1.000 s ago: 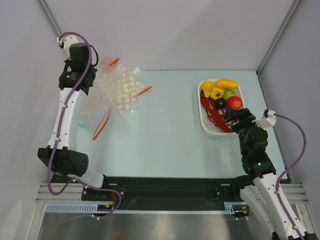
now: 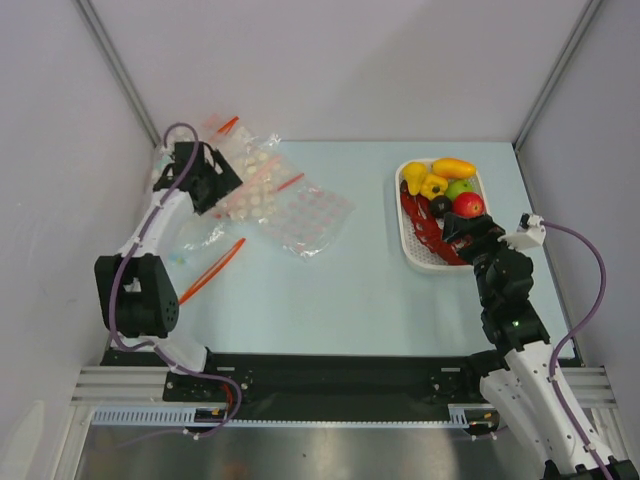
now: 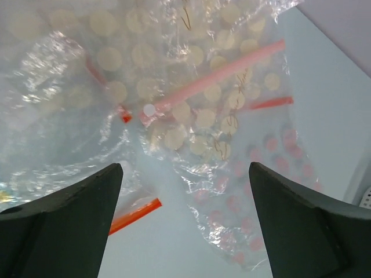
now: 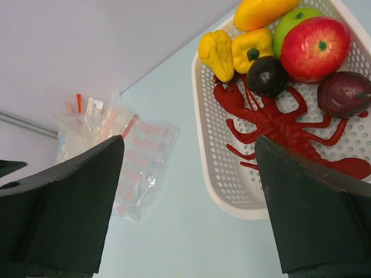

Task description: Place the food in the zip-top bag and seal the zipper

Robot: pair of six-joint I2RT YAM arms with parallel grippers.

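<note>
Several clear zip bags overlap at the back left, some with pale dots. One bag with pink dots (image 2: 312,217) lies at their right edge, and in the left wrist view this pink-dotted bag (image 3: 272,174) stretches toward the lower right. An orange zip strip (image 2: 212,271) marks another bag nearer the front. My left gripper (image 2: 222,195) hovers over the pile, open and empty. The food, including a red apple (image 4: 316,49), a dark avocado (image 4: 266,76) and a red lobster (image 4: 284,130), fills a white basket (image 4: 204,147). Above its near side my right gripper (image 2: 462,230) stands open, holding nothing.
Yellow peppers (image 2: 434,186), a green apple (image 4: 288,26) and a purple food piece (image 4: 345,94) also sit in the basket. Between bags and basket the pale table (image 2: 335,300) is bare. Walls close off the back and sides.
The pink-dotted bag now lies spread to the right of the pile, and the orange strip in front has shifted. My left arm has swung right over the bags; the right arm barely moved.
</note>
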